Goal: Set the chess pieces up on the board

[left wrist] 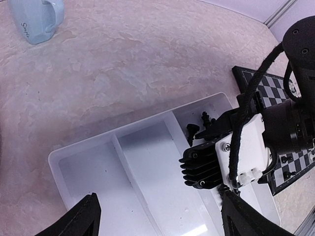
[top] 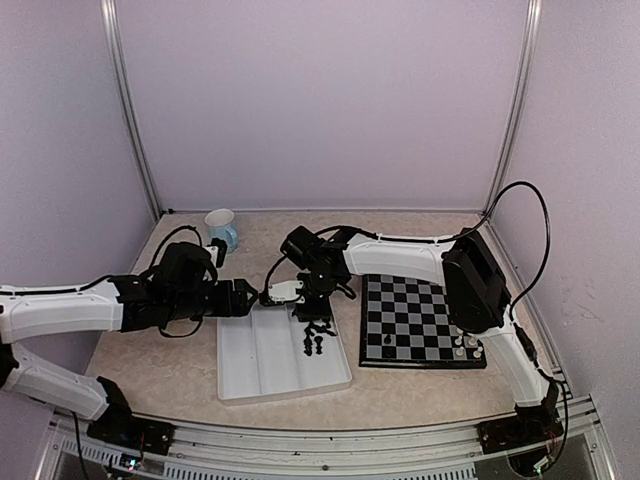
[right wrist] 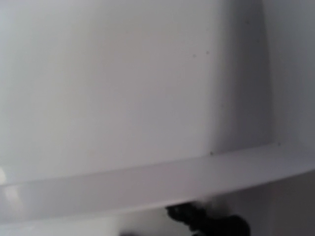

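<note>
Black chess pieces [top: 308,345] lie in the right compartment of the white tray [top: 238,375]. My right gripper [top: 310,312] is down at that compartment's far end, close beside a black piece [left wrist: 192,131]; whether anything is between its fingers is hidden. In the right wrist view, a dark blurred piece [right wrist: 224,226] shows at the bottom beyond a tray divider. The chessboard [top: 400,310] carries white pieces [top: 460,352] along its right side and one black piece [top: 387,339] near the front left. My left gripper stands open and empty over the tray's left part.
A light blue mug [top: 222,230] stands behind the left arm. The tray's left and middle compartments look empty. My right forearm [top: 410,260] crosses above the back of the board and hides part of it. Bare table lies in front of the board.
</note>
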